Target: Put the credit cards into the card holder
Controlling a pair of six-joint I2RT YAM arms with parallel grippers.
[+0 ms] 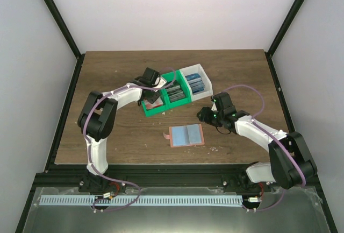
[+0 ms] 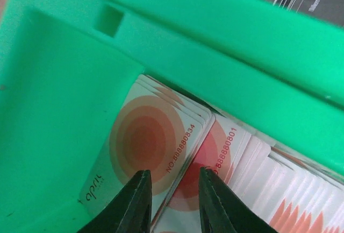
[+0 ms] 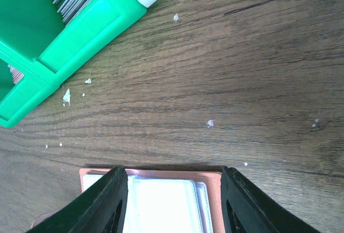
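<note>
My left gripper is over the left compartment of the green box [image 1: 152,112]. Its fingers stand a moderate gap apart, straddling the edges of several leaning white cards with red circles [image 2: 144,136]; whether a card is gripped or only lies below the tips, I cannot make out. More white cards [image 2: 301,195] fill the right of that compartment. The card holder [image 1: 186,135], pink-brown with pale sleeves, lies open and flat on the table. Above its upper edge in the right wrist view, my right gripper stands open with nothing between its fingers.
Darker cards [image 1: 175,92] stand in the green box's other compartment. A white box [image 1: 210,89] with blue cards [image 1: 195,83] adjoins it on the right. Bare wooden table [image 1: 118,141] surrounds the card holder, with small pale marks on its surface.
</note>
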